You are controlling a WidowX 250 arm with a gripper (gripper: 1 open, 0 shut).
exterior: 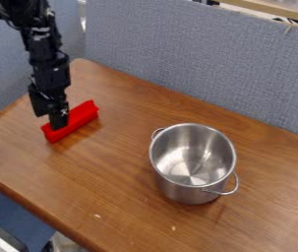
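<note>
A long red block (78, 122) lies on the wooden table at the left. The dark gripper (51, 114) reaches down from the upper left onto the block, its tips at or just over the block's left part; whether they are open or shut around it is too small to tell. A steel pot (191, 162) with two handles stands upright on the right side of the table, apart from the block.
The wooden table (125, 207) is otherwise clear in the middle and front. Padded grey-blue partitions (198, 69) stand along the back and left. A pale shelf with a clear bin sits beyond, at the top right.
</note>
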